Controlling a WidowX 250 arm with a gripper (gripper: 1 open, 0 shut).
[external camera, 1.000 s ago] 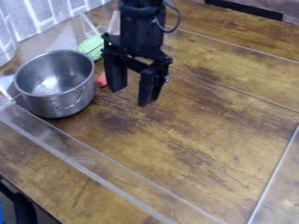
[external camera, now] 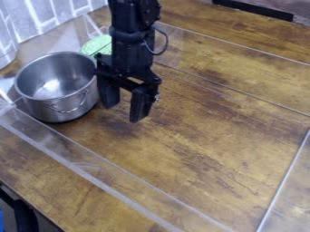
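The black gripper point(external camera: 123, 101) hangs from the arm at upper middle, just right of a large steel pot point(external camera: 54, 82) on the wooden table. Its two dark fingers point down and stand apart, with nothing visible between them. Behind the arm a light green round object point(external camera: 97, 47) is partly hidden.
The wooden table point(external camera: 218, 145) is clear across the middle, right and front. A clear plastic edge runs along the left and back left. A dark edge lies at the far top right.
The gripper has moved a little down and to the left, toward the pot, and looks slightly smaller. The pot has not visibly moved.
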